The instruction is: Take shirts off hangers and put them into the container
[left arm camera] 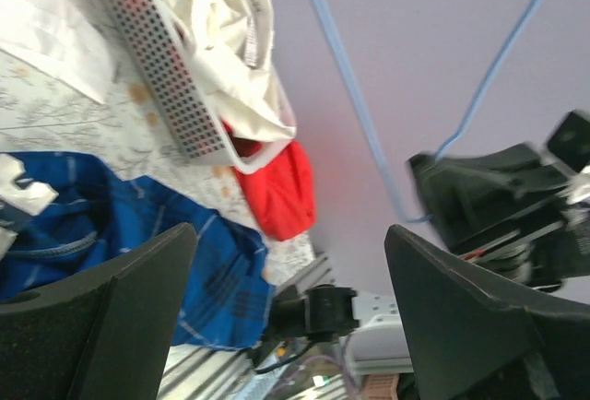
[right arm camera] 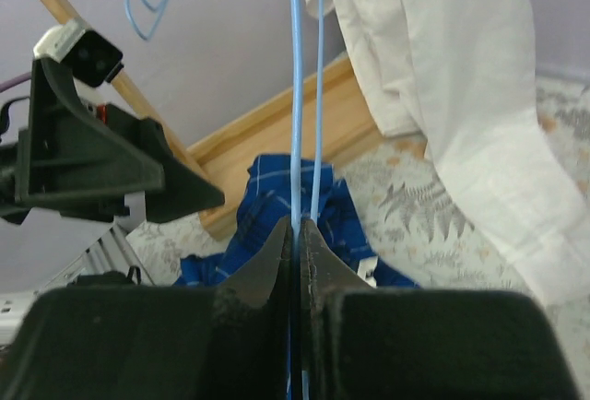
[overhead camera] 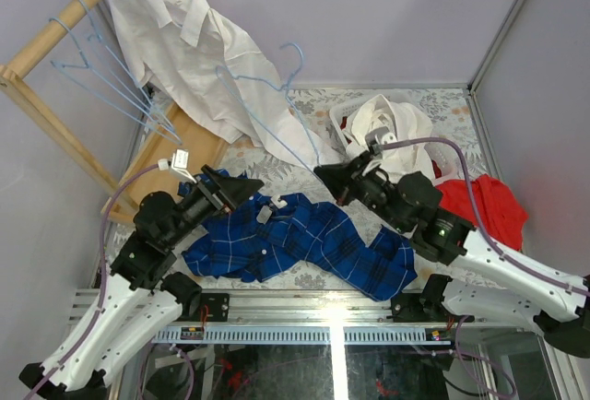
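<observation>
A bare light-blue hanger (overhead camera: 253,78) stands up from my right gripper (overhead camera: 332,190), whose fingers are shut on its thin wire. In the right wrist view the hanger wire (right arm camera: 296,123) runs straight into the closed fingertips. My left gripper (overhead camera: 249,194) is part open above the blue plaid shirt (overhead camera: 277,234), with nothing between its fingers. That shirt lies spread on the table, off any hanger. A white shirt (overhead camera: 184,45) hangs on the wooden rack at the back left, its lower part draping toward the table.
The wooden rack (overhead camera: 69,27) carries several empty blue hangers (overhead camera: 115,82) at the left. At the back right, a white basket (overhead camera: 447,156) holds a white garment (overhead camera: 387,133), with a red cloth (overhead camera: 489,211) beside it. Patterned table shows between basket and plaid shirt.
</observation>
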